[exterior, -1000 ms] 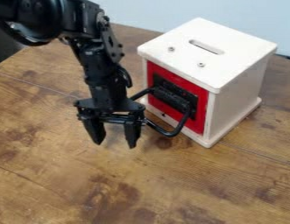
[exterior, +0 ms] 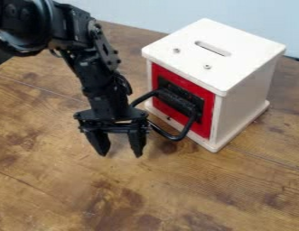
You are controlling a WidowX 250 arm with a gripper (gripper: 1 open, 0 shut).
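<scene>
A white wooden box (exterior: 239,97) with a slot and screws on top stands at the right, its red front panel (exterior: 205,124) facing left, with a black part set into it. A black curved handle or tube (exterior: 176,136) reaches out from that front. My black gripper (exterior: 119,142) hangs low over the table just left of the box, open, with nothing between its fingers, beside that curved part.
The wooden table (exterior: 67,189) is clear across the front and left. A pale wall stands behind at the top.
My gripper has moved slightly down, with small shifts in the arm's pose. The box stays where it was.
</scene>
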